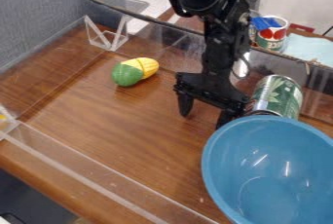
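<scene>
My black gripper (pixel 203 110) is low over the wooden table, open, its two fingers spread, the right one close to a green and silver can (pixel 276 97). The can stands just behind a large blue bowl (pixel 268 175) at the bottom right. A yellow and green toy corn cob (pixel 131 71) lies to the left of the gripper.
Clear panels edge the wooden table (pixel 117 140). A grey padded wall is at upper left, with a small white bracket. Behind the right panel are more cans and a light blue cloth. The table's middle and lower left are clear.
</scene>
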